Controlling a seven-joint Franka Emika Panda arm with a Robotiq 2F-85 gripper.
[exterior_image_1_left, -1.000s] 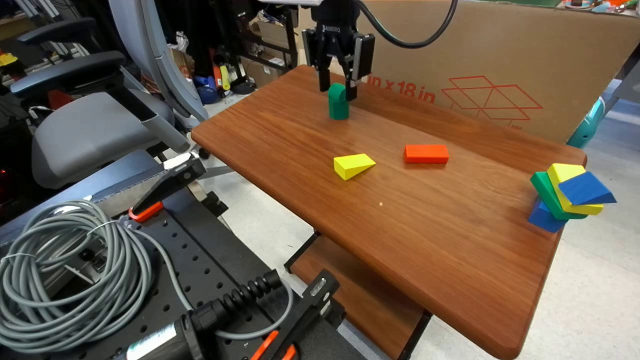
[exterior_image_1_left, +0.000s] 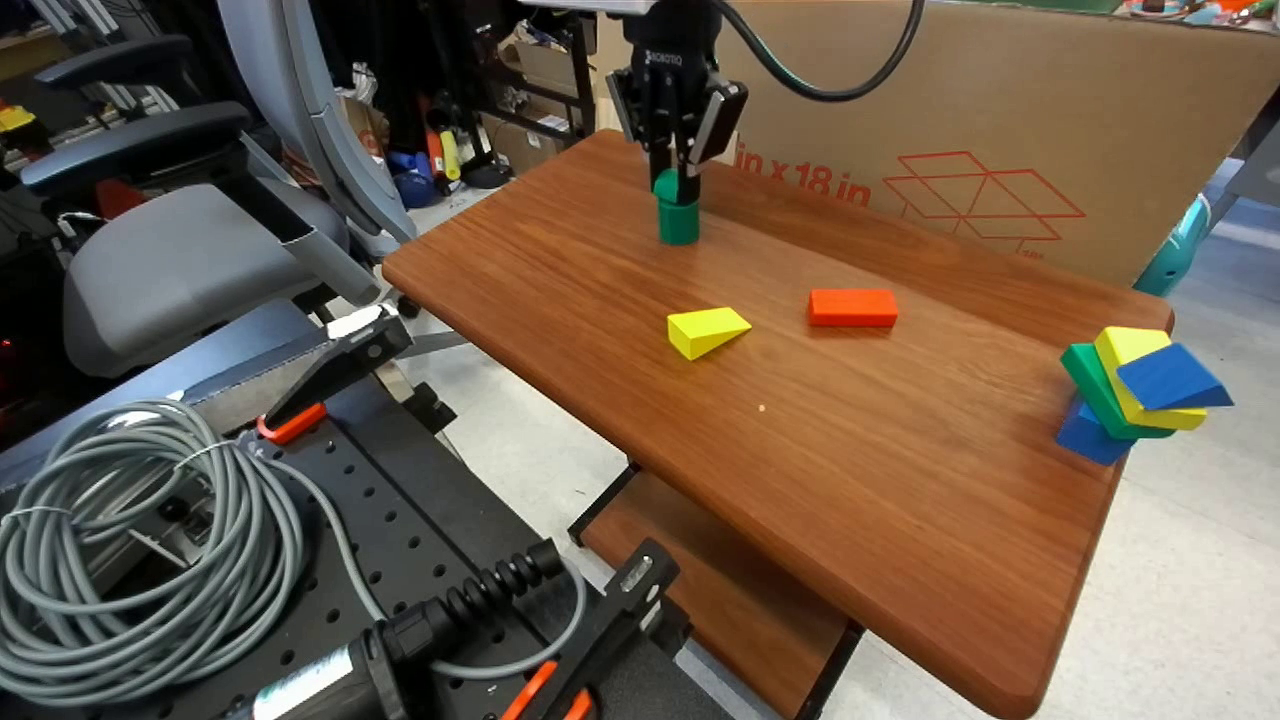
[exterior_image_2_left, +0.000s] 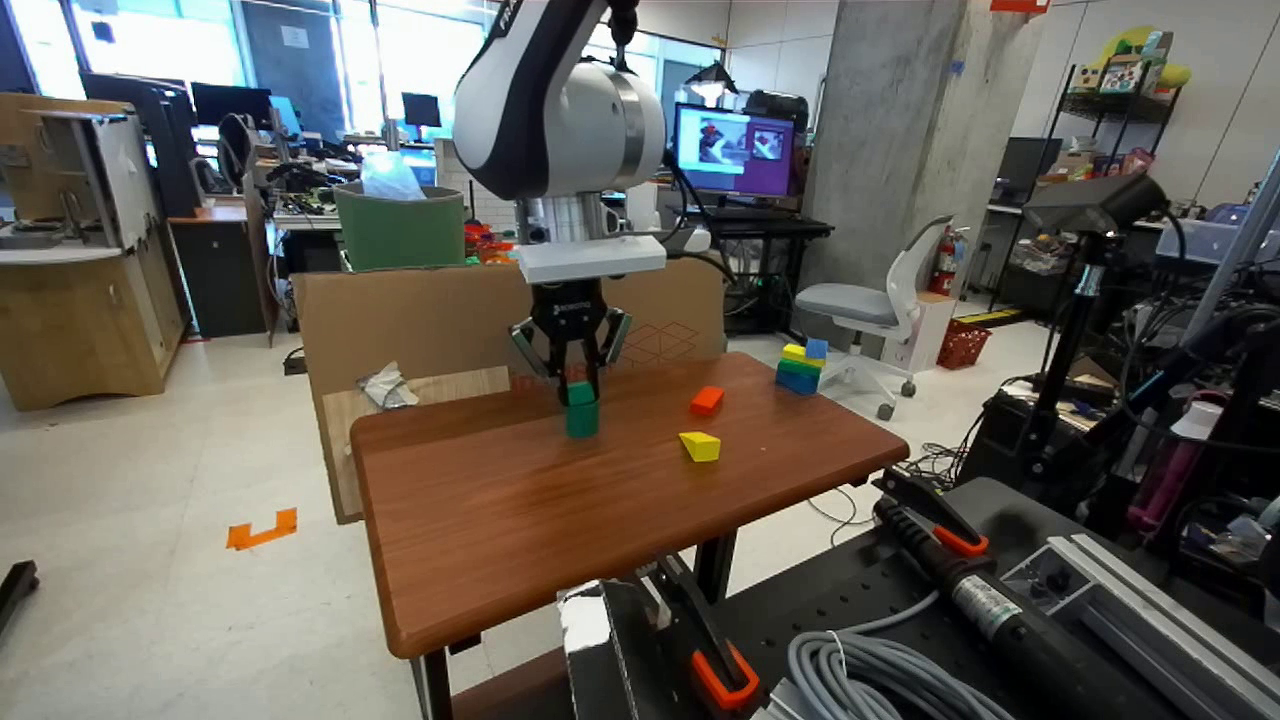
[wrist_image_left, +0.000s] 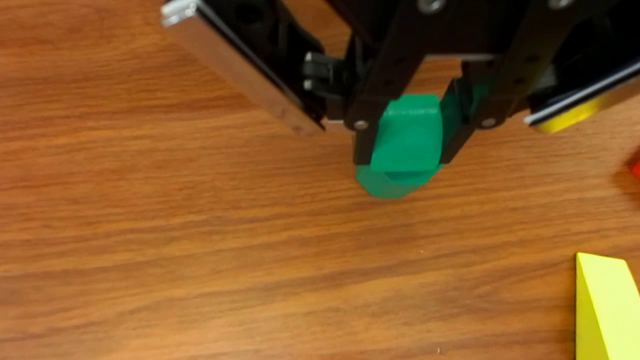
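Observation:
At the far left part of the table, a green cylinder (exterior_image_1_left: 678, 224) stands upright with a smaller green block (exterior_image_1_left: 667, 185) on top of it. My gripper (exterior_image_1_left: 674, 190) points down from above, shut on this upper green block. In the wrist view the upper block (wrist_image_left: 410, 133) sits between both fingers, and the lower green piece (wrist_image_left: 390, 185) shows just beneath it. The two green pieces look to be in contact; whether the fingertips also touch the lower one I cannot tell.
A yellow wedge (exterior_image_1_left: 705, 331) and a red-orange block (exterior_image_1_left: 852, 307) lie apart mid-table. Near the right edge stands a stack of blue, green and yellow blocks (exterior_image_1_left: 1134, 390). A cardboard sheet (exterior_image_1_left: 1020, 120) rises behind the table. The front of the tabletop (exterior_image_2_left: 516, 528) is bare.
The fingers stood open around the upper green block and have now shut on it. The green pieces have shifted very slightly; the other blocks are unmoved.

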